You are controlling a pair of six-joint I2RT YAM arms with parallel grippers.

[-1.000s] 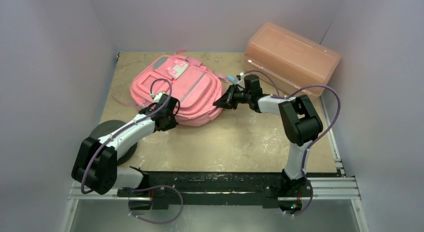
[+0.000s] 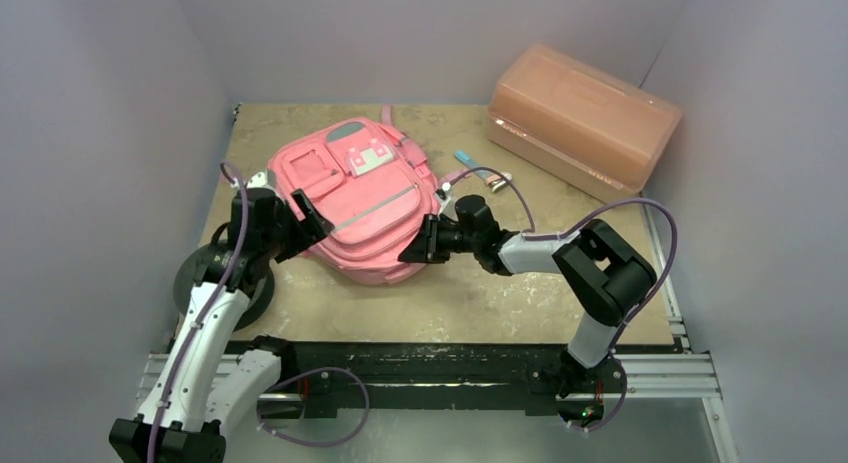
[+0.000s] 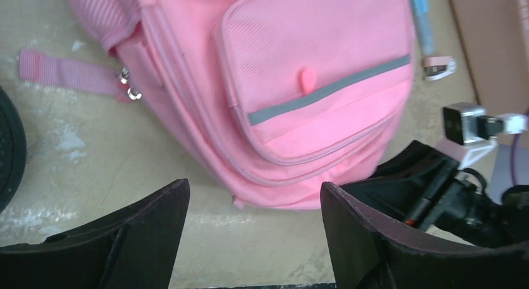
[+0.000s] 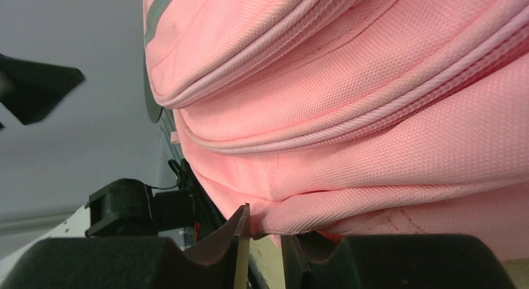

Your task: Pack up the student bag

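Observation:
The pink backpack (image 2: 365, 198) lies front side up on the left half of the table, its lower edge toward me. My left gripper (image 2: 318, 221) is over the bag's left side. In the left wrist view that gripper is open, its fingers wide apart with nothing between them. At the bag's lower right edge is my right gripper (image 2: 408, 255). The right wrist view shows its fingertips (image 4: 242, 221) slightly apart, table visible through the gap. A fold of the bag (image 4: 293, 215) lies right against them; whether cloth is between them is unclear.
A large peach box (image 2: 585, 118) stands at the back right. Beside the bag lies a blue strip (image 2: 466, 160) with a small pink-and-white piece (image 3: 438, 65). A dark round object (image 2: 262, 301) sits at the front left, under the left arm. The front right table is clear.
The bag has shifted toward the front, and my right gripper has moved with it, forward and left. My left arm has moved left and risen over the bag's left side.

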